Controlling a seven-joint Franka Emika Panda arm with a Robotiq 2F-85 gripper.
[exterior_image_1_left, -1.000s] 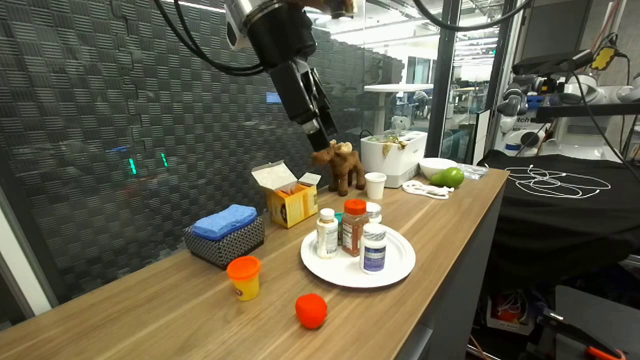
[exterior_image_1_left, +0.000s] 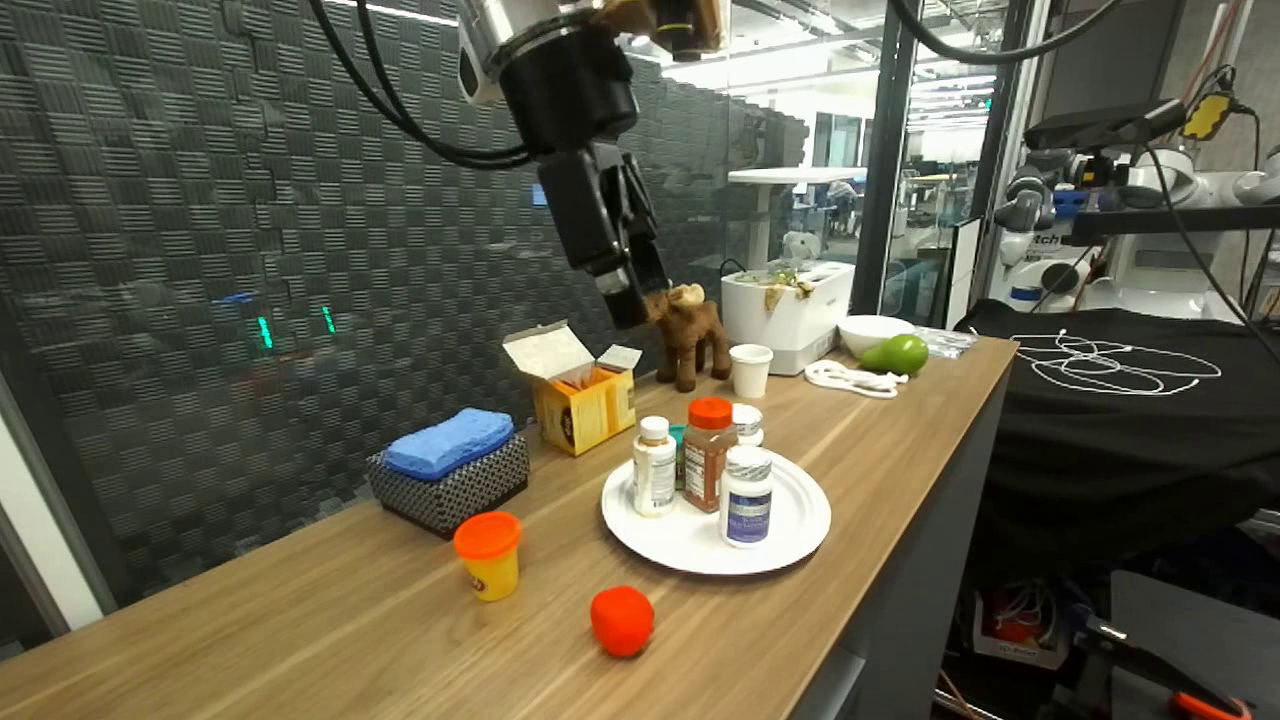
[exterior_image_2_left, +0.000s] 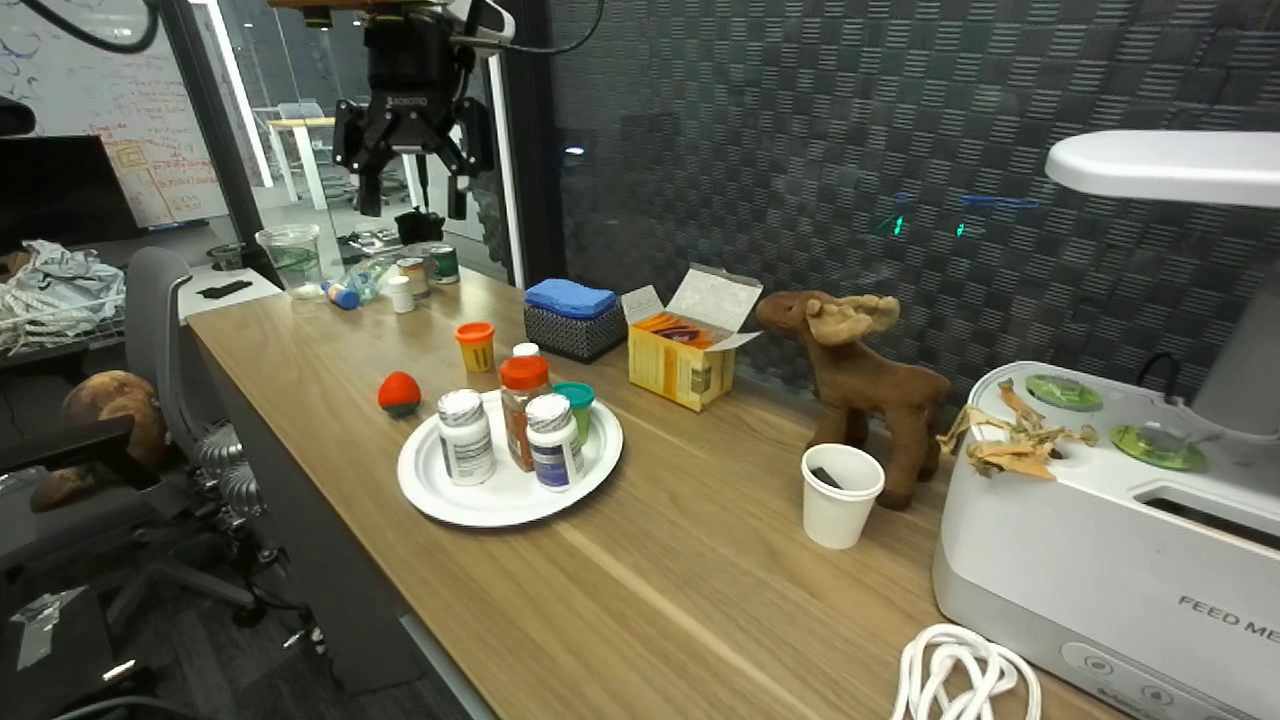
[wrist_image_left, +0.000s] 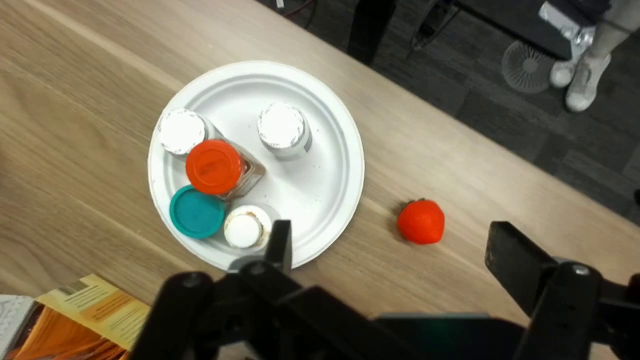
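Note:
My gripper (exterior_image_2_left: 414, 206) hangs open high above the counter, nothing between its fingers. In the wrist view one finger (wrist_image_left: 278, 246) overlaps the edge of the white plate (wrist_image_left: 327, 198), far below it. Crowded on that plate are a red-lidded jar (wrist_image_left: 214, 167), a teal-lidded container (wrist_image_left: 196, 212) and several white-capped bottles, one of them a white bottle (wrist_image_left: 283, 130) standing apart. On bare wood beside the plate lies a red strawberry-like object (wrist_image_left: 421, 221). A yellow tub with an orange lid (exterior_image_1_left: 489, 556) stands nearby; in the wrist view I cannot make it out.
Along the wall are a dark woven box with a blue cloth (exterior_image_1_left: 449, 444), an open yellow box (exterior_image_2_left: 681, 364), a brown moose toy (exterior_image_2_left: 858, 378), a paper cup (exterior_image_2_left: 840, 494) and a white planter (exterior_image_2_left: 1080, 540). Clear wood lies around the plate toward the counter's front edge.
In exterior view 1 my gripper has come slightly lower and tilted more upright. The objects on the counter have stayed put.

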